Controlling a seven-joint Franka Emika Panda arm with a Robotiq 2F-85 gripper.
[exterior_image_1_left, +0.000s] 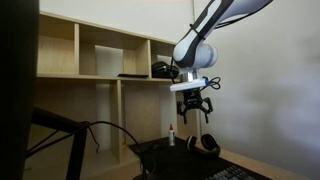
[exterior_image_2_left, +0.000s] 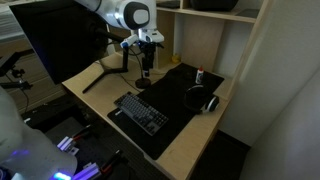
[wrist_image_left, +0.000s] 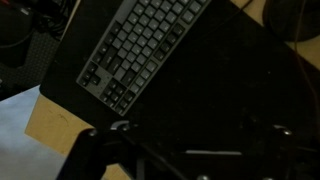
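My gripper (exterior_image_1_left: 197, 116) hangs in the air above the desk, its fingers spread open and nothing between them. In the wrist view the gripper points down over a black mat (wrist_image_left: 225, 85). A grey keyboard (wrist_image_left: 140, 48) lies on that mat, up and left of the fingers. From the second exterior view, the keyboard (exterior_image_2_left: 143, 113) is on the near left part of the mat. Black headphones (exterior_image_2_left: 200, 100) rest at the mat's right edge. A small white bottle with a red tip (exterior_image_2_left: 199, 75) stands farther back.
Wooden shelves (exterior_image_1_left: 110, 65) close off the back, with a black case (exterior_image_1_left: 164, 70) on one. A large black monitor (exterior_image_2_left: 60, 38) stands at the left. Near the gripper is a round dark object (exterior_image_2_left: 143, 84). The mat's middle (exterior_image_2_left: 180, 98) is bare.
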